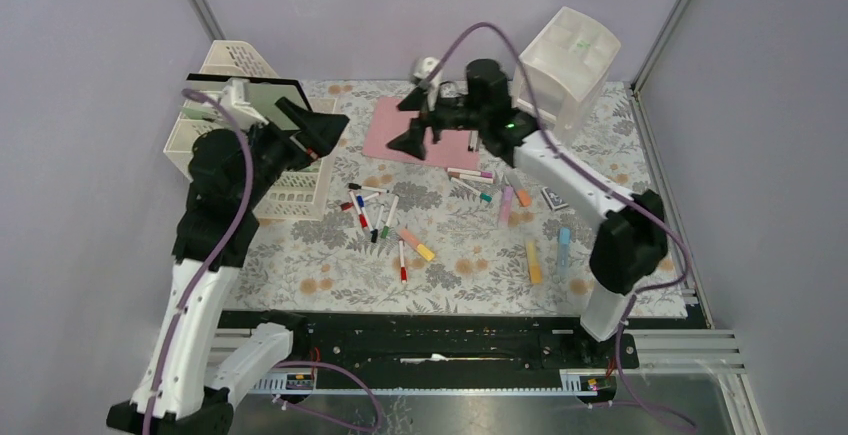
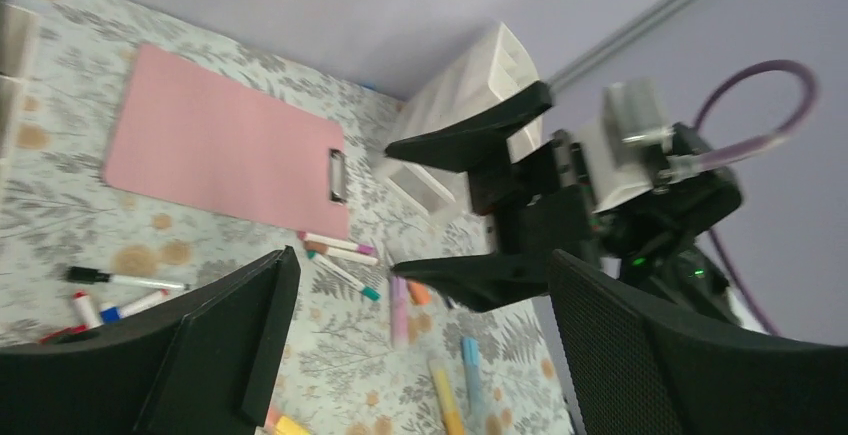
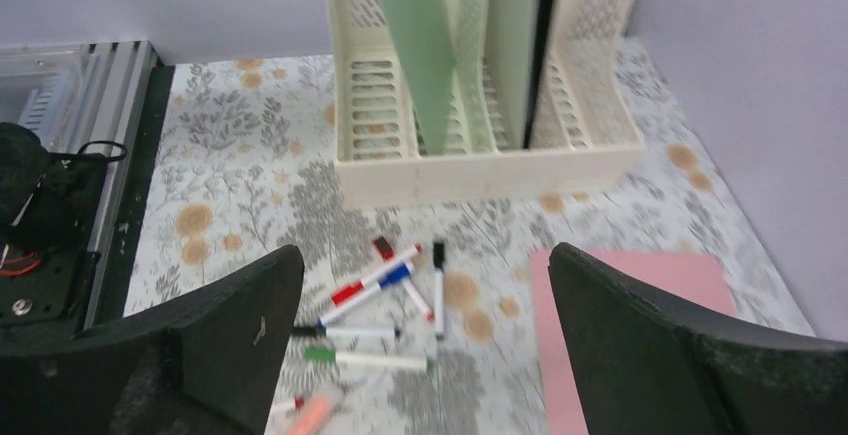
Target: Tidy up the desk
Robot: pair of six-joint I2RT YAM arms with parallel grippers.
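Note:
A white slotted file rack at the desk's left holds green dark-edged boards. My left gripper hangs over it, open and empty. My right gripper, blurred, stands open and empty above the pink clipboard; it also shows in the left wrist view. Loose markers lie scattered right of the rack, with highlighters farther right and front.
A white drawer unit stands at the back right. A small patterned card box lies in front of it. The front right and front left of the desk have some bare cloth.

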